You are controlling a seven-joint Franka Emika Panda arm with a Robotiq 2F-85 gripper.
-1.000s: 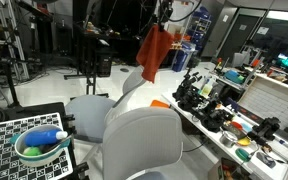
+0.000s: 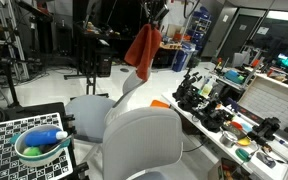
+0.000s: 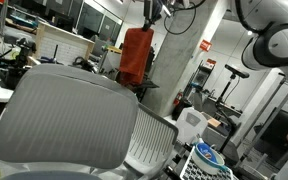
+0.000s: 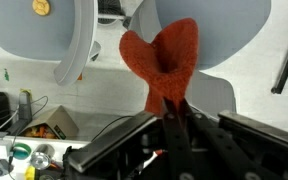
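Note:
A red-orange cloth (image 2: 143, 50) hangs down from my gripper, which is shut on its upper end. In the second exterior view the same cloth (image 3: 135, 57) dangles above and behind the chair backs, apart from them. Seen from the wrist, the cloth (image 4: 165, 55) spreads below the fingers and covers part of the chairs beneath. The fingertips themselves are in plain view, pinching the end of the fabric.
Grey chairs stand below, one back (image 2: 144, 135) close to the camera and another (image 3: 149, 140) beside it. A bowl (image 2: 42, 145) with a blue item sits on a black-and-white grid surface (image 2: 6, 158). Tools and equipment crowd a white bench (image 2: 209, 125).
The cloth has shifted left in the first exterior view over the last second, and its swing has altered its hanging shape. The chairs and bowl have stayed put.

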